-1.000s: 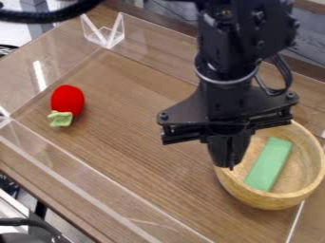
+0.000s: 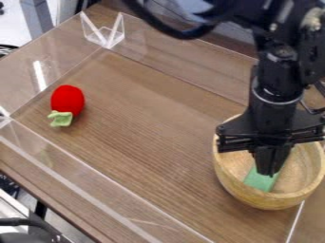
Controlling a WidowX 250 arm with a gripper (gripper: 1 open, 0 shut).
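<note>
My gripper (image 2: pixel 267 142) is a black assembly lowered over a round tan wooden bowl (image 2: pixel 290 185) at the right, its lower end reaching inside the rim. A green block (image 2: pixel 260 179) lies in the bowl, partly hidden behind the gripper. The fingers are dark and overlap, so their opening and any contact with the block cannot be made out.
A red object with a pale green top (image 2: pixel 67 102) lies on the wooden table (image 2: pixel 140 123) at the left. A clear plastic piece (image 2: pixel 105 30) stands at the back left. The middle of the table is clear.
My gripper has moved right and back, down over the bowl, and now covers much of the green block, which was more fully visible before.
</note>
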